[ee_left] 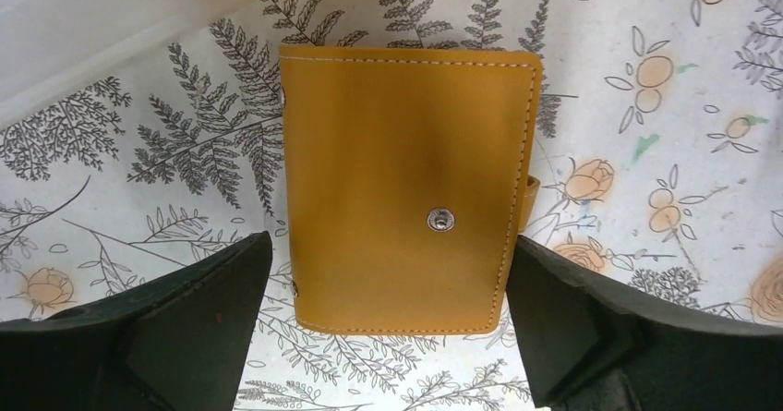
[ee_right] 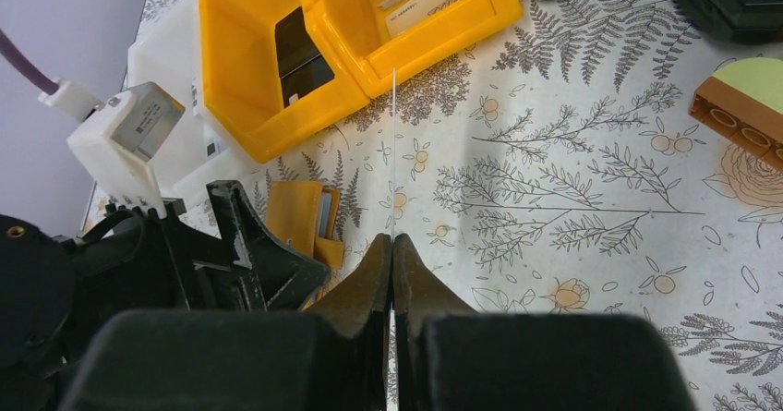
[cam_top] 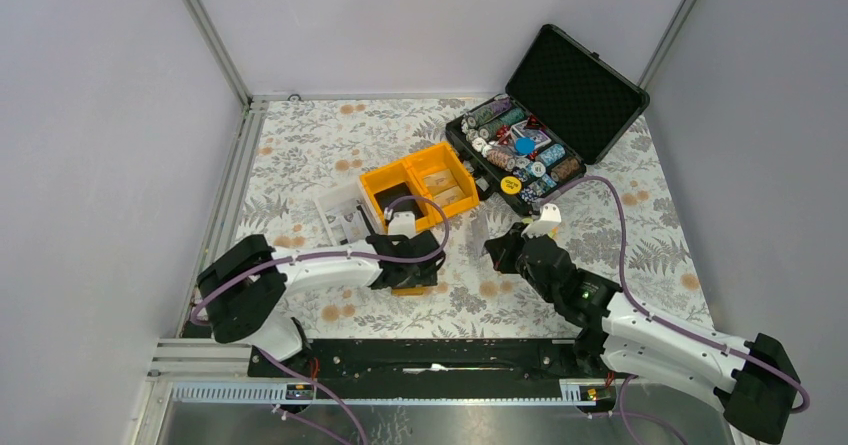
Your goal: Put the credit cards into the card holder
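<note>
A tan leather card holder [ee_left: 397, 152] lies on the floral mat beneath my left gripper, whose fingers stand open either side of its lower part. In the right wrist view it [ee_right: 292, 210] is partly hidden by the left gripper, and grey card edges show at its side. My right gripper is shut, its tips together over the mat to the right of the holder; a thin pale upright line shows just beyond the tips, which I cannot make out.
Orange trays [cam_top: 447, 150] and a white tray [cam_top: 330, 205] stand behind the holder. An open black case [cam_top: 575, 85] of chips is at back right. An orange-and-green item [ee_right: 739, 115] lies right of my right gripper. The mat's right side is mostly clear.
</note>
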